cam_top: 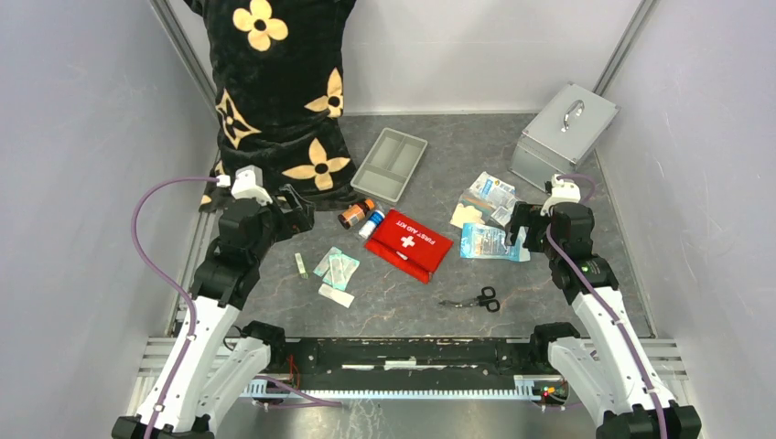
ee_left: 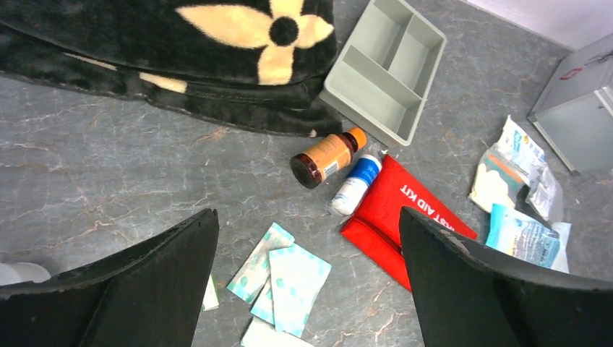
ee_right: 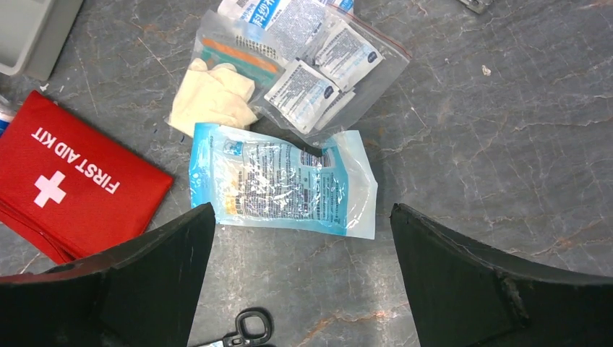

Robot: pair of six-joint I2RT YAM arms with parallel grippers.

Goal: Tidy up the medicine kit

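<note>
My left gripper is open and empty, above the floor left of the bandage packets (cam_top: 337,267). Open too, my right gripper hovers over the blue-and-white packet (ee_right: 285,181), nothing between its fingers. The red first aid pouch (cam_top: 410,244) lies flat in the middle. At its upper left lie a brown bottle (ee_left: 322,159) with an orange cap and a white bottle (ee_left: 354,189) with a blue label. Clear bags (ee_right: 340,72) with sachets and a beige item (ee_right: 213,97) lie beyond the blue packet. Black-handled scissors (cam_top: 482,299) rest nearer the front.
A grey divided tray (cam_top: 392,196) sits behind the bottles, beside a black flowered blanket (cam_top: 316,183). At the back right stands a closed silver case (cam_top: 569,130). A small strip (cam_top: 301,265) and a white packet (cam_top: 336,295) lie left. The front floor is mostly clear.
</note>
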